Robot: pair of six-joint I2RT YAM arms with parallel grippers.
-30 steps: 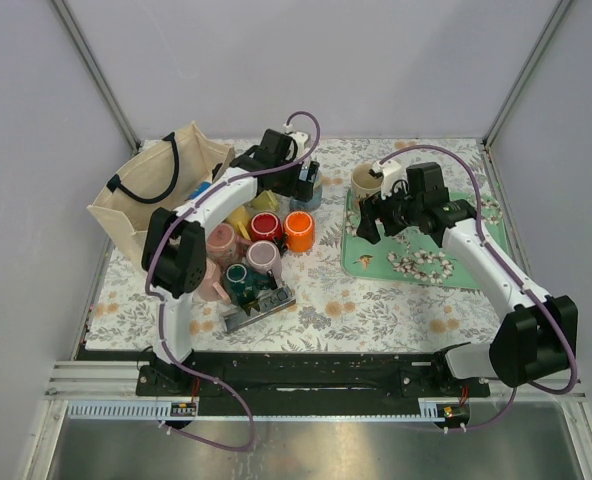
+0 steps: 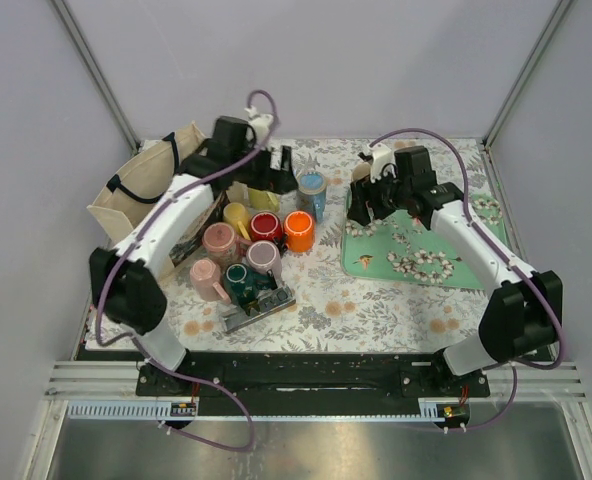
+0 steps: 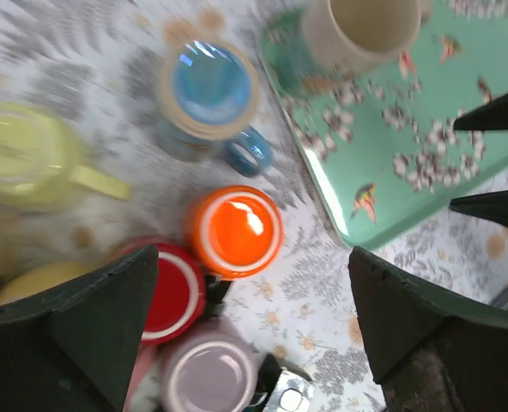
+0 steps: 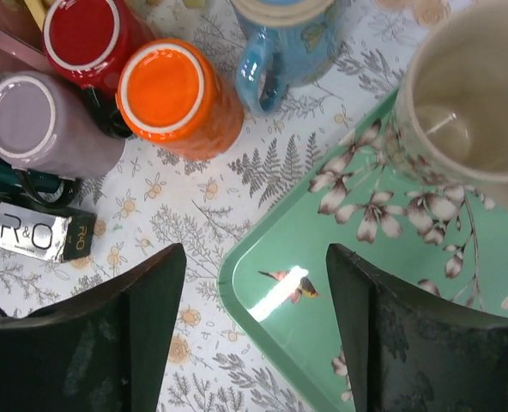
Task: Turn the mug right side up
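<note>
A cream mug (image 4: 460,103) stands at the back left of a green tray (image 4: 288,249) on the table, mouth up in the wrist views. My right gripper hangs over the tray in front of it, open, with nothing between its fingers. My left gripper, open and empty, is above the cluster of mugs at left, blurred in the top view. Several mugs there show their bases up: orange (image 4: 164,86), red (image 4: 87,34) and lilac (image 4: 44,129), with a blue mug (image 3: 209,86) behind.
A cream bag (image 2: 126,200) stands at the far left. A silver R&O box (image 4: 35,232) lies before the mugs. The table's front middle (image 2: 346,320) is clear.
My left arm has swung up, toward the front and slightly left from the blue mug. My right arm has moved slightly left and toward the back.
</note>
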